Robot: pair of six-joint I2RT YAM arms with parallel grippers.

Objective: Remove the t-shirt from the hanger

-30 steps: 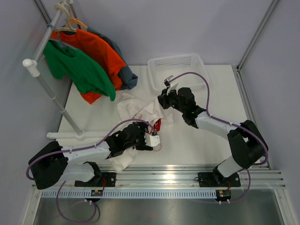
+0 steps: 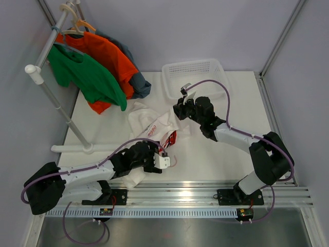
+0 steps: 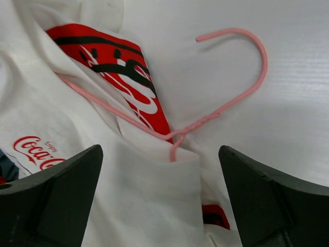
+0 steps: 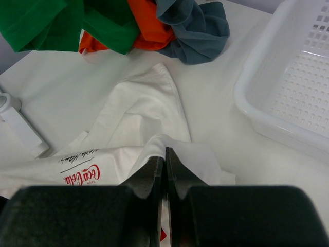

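Note:
A white t-shirt (image 2: 149, 123) with red Coca-Cola prints lies rumpled on the table, a pink hanger (image 3: 247, 92) in it with its hook free on the bare surface. My left gripper is open just over the shirt and the hanger's neck, nothing between its fingers. My right gripper is at the shirt's upper part, fingertips close together with white fabric bunched between them; that fold is lifted.
A white plastic basket (image 2: 193, 66) stands at the back right. A rack (image 2: 51, 98) with green (image 2: 87, 77), orange (image 2: 113, 56) and grey-blue shirts stands at the left. The table's right part is clear.
My left gripper has shifted slightly toward the lower left in the top view. The right arm shows no visible movement.

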